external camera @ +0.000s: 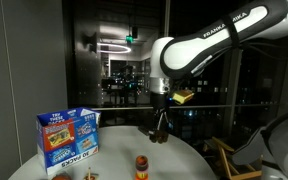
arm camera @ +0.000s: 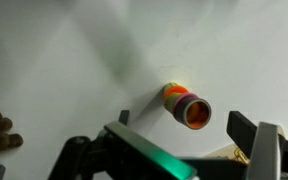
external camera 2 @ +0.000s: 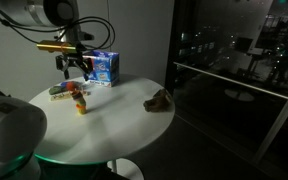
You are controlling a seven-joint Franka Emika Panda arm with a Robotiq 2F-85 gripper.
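My gripper (external camera: 165, 116) hangs above the round white table (external camera: 119, 145), pointing down, fingers apart and nothing between its fingers. In the wrist view, a small orange bottle (arm camera: 187, 106) with a dark, round top stands below the gripper, seen between its two spread fingertips. The same orange bottle (external camera 2: 80, 105) stands upright left of the table's middle in exterior view 2, below and apart from the gripper (external camera 2: 76, 70).
A blue snack box (external camera: 68, 138) stands at the table's left in exterior view 1. A brown soft-looking object (external camera 2: 159, 101) lies near the opposite edge. Small items (external camera 2: 62, 91) lie by the box. The table between bottle and brown object is clear.
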